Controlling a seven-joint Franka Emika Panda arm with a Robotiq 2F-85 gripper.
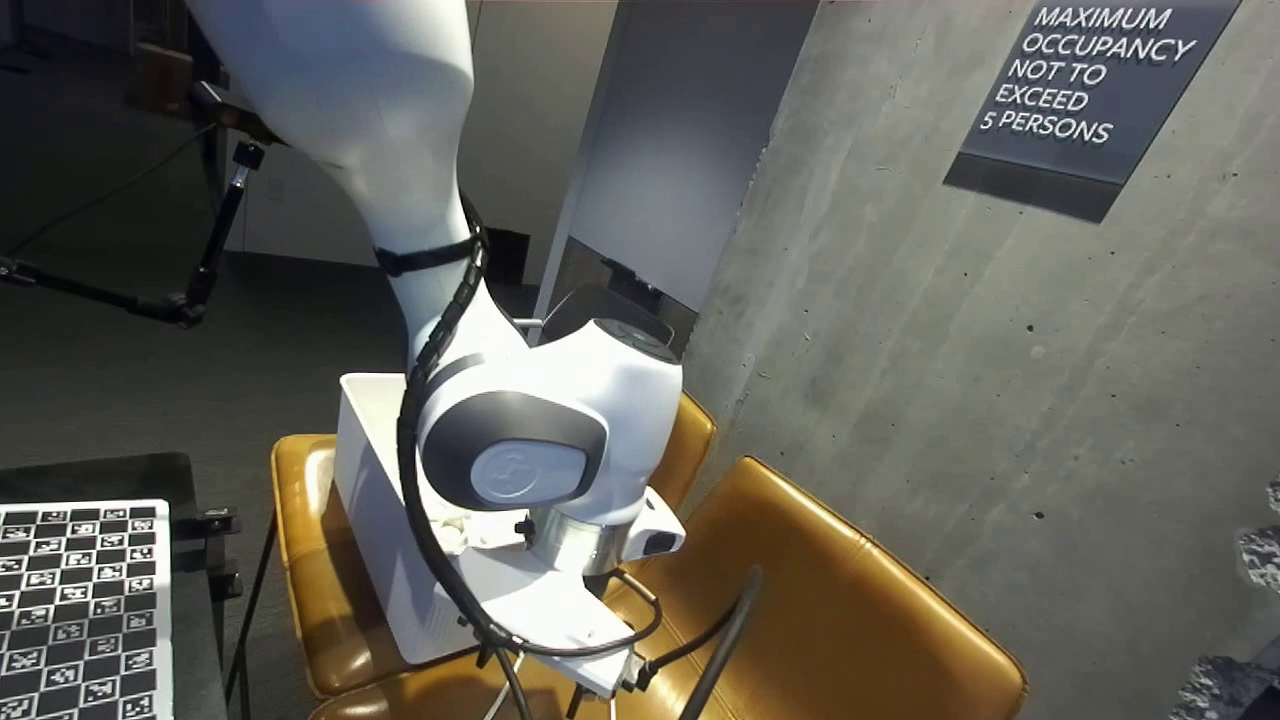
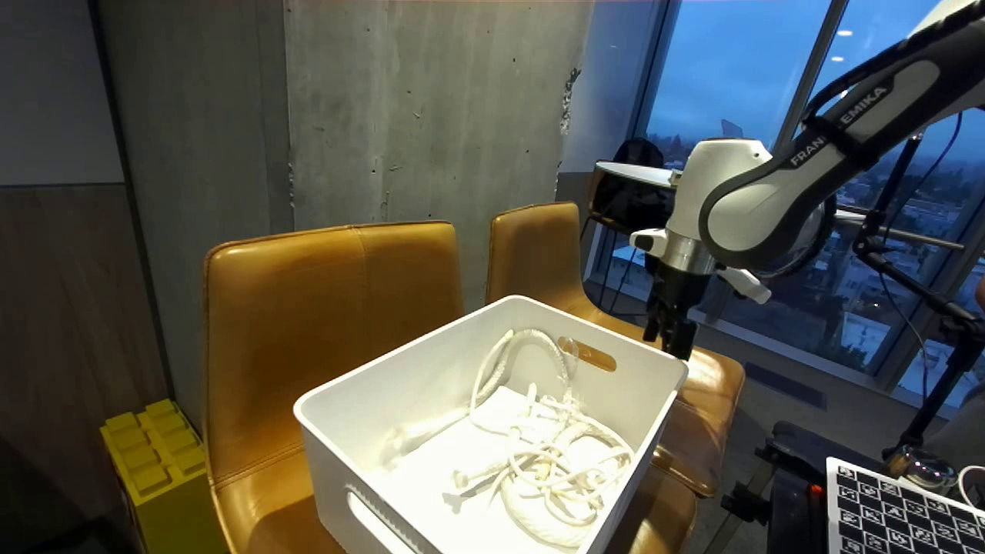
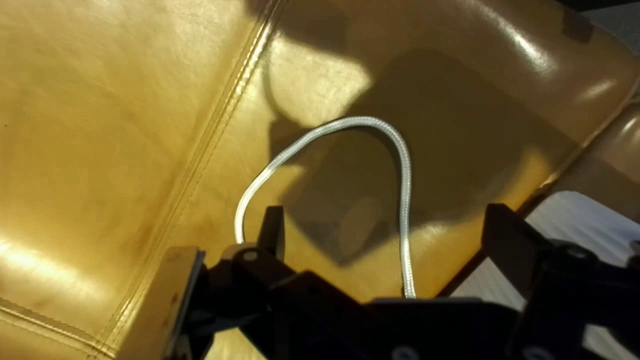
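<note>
In the wrist view a white braided rope (image 3: 405, 180) forms a loop on the tan leather seat (image 3: 336, 90), both its ends running out of sight behind the gripper's black parts. My gripper is open above it. The left finger is beside the rope's left strand, while the right strand passes between the fingers without being held. A white box (image 2: 369, 366) stands on the chairs, with more white rope (image 2: 554, 462) heaped inside. Beyond its far wall hangs my gripper (image 2: 671, 337), pointing down. In exterior view 1 the hand hides its fingers and most of the rope.
A tan backrest (image 1: 828, 564) and the concrete wall (image 1: 1020, 396) rise beside the arm. The black cable (image 1: 422, 528) loops around the hand. A patterned board (image 1: 84, 612) lies to the left, and a yellow block (image 2: 166, 471) stands beside the chairs.
</note>
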